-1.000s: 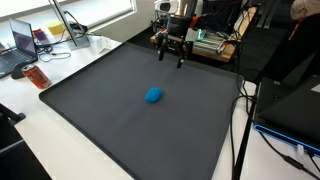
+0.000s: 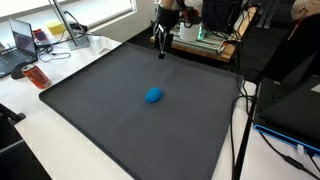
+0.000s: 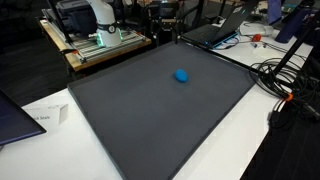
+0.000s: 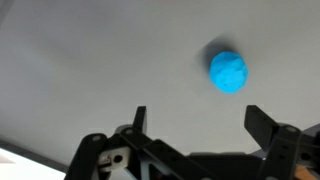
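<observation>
A small, bright blue rounded object (image 2: 153,95) rests on the dark grey mat (image 2: 110,117), near its middle in exterior view 1. Exterior view 2 shows this blue object (image 3: 181,75) towards the far part of the mat, with bare surface all round it. In the wrist view the blue object (image 4: 228,72) appears beyond the fingertips, right of centre. My gripper is open there, its two black fingers wide apart with only mat between them. The arm stands at the far edge of the mat in exterior view 1, apart from the blue object.
An orange-red can (image 2: 37,77) stands beside the mat's left corner, near a laptop (image 2: 27,41). Cables (image 3: 285,80) lie off the mat's right side in exterior view 2. Most of the mat is clear.
At the mat's far edge, the gripper and arm have shifted and turned, looking narrower and higher than before. The blue object has stayed in place.
</observation>
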